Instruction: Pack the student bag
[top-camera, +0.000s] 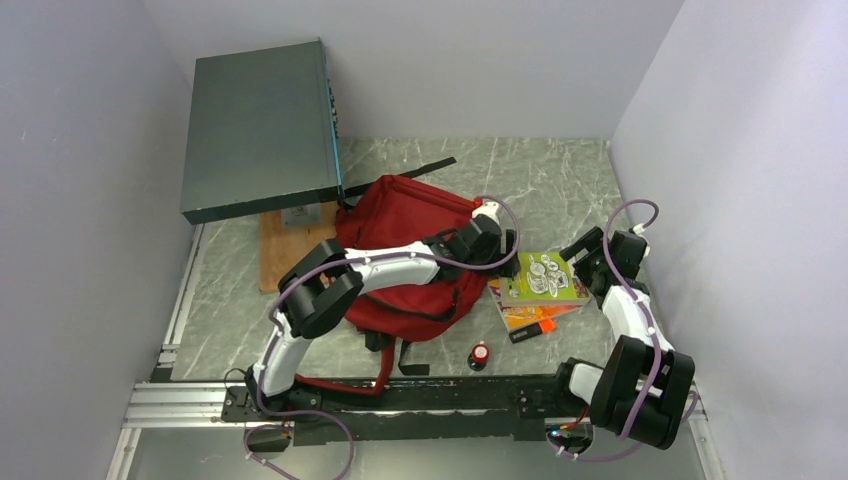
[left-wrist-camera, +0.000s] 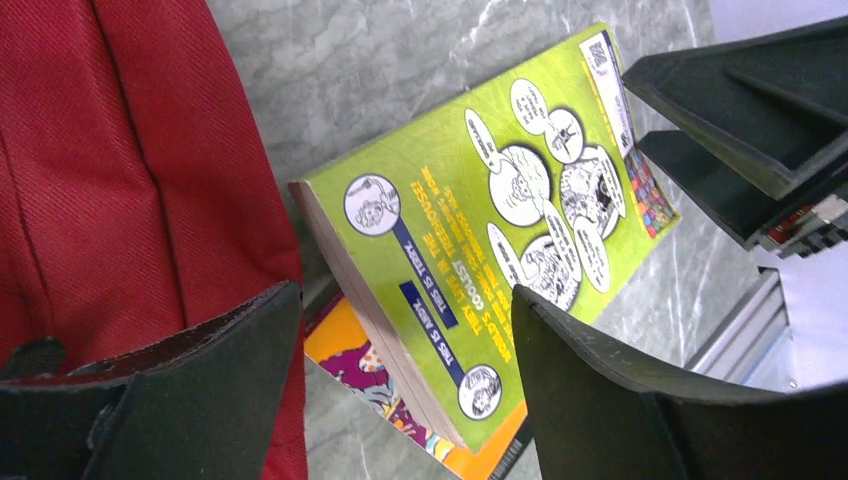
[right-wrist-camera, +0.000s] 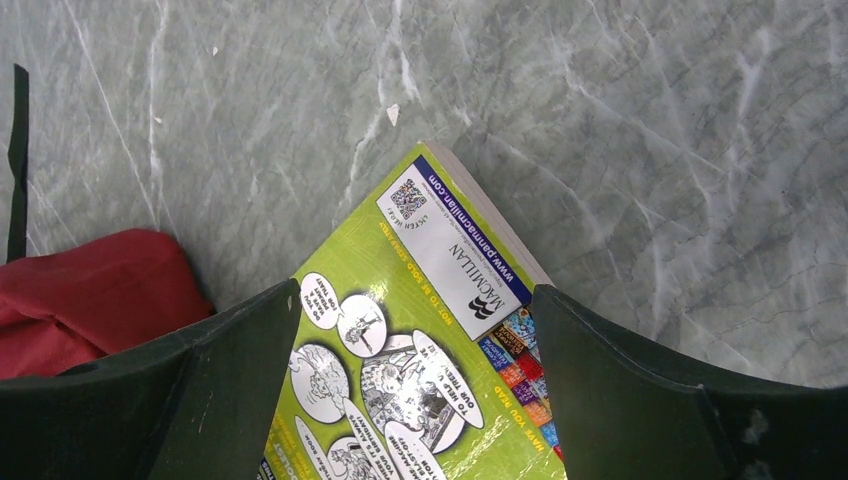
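Observation:
A green book (top-camera: 544, 279) lies on an orange, colourful book (top-camera: 525, 315), right of the open red bag (top-camera: 400, 210). My left gripper (top-camera: 508, 252) is over the green book's left end, beside the bag; in the left wrist view its fingers stand apart above the book (left-wrist-camera: 440, 220), nothing held. My right gripper (top-camera: 585, 250) stands open over the book's right end; in the right wrist view the book (right-wrist-camera: 430, 250) shows between and beyond its fingers.
An orange and black marker (top-camera: 530, 330) lies below the books, and a small red-topped bottle (top-camera: 479, 354) near the front edge. A big dark box (top-camera: 260, 130) is at back left. Bare table (top-camera: 540, 180) lies behind the books.

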